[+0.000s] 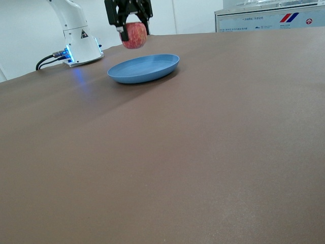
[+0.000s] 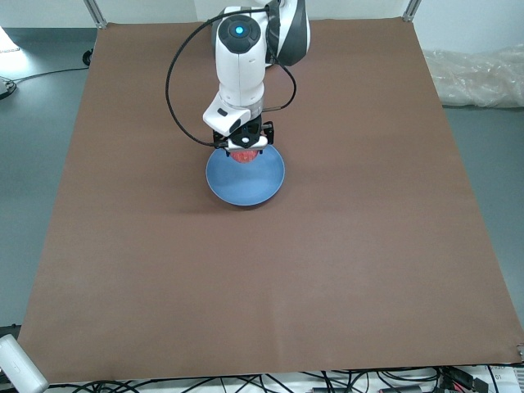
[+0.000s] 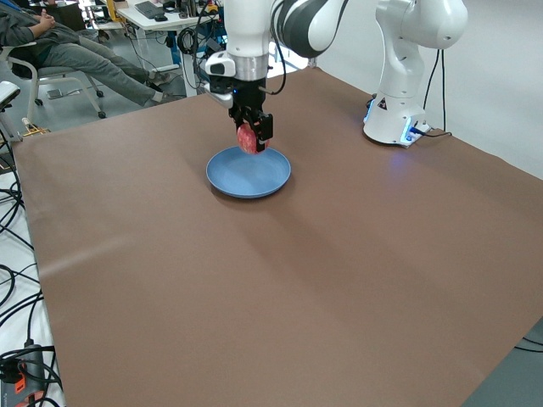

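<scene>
My gripper is shut on a red apple, which hangs above a round blue plate. In the right view the apple sits between the black fingers over the back part of the plate. In the left view the arm's wrist hides most of the apple, and the plate shows beneath it.
The brown tabletop is otherwise bare. A white robot base stands at the table's edge with cables behind it. Cables and a grey device line another edge, and a seated person is beyond the table.
</scene>
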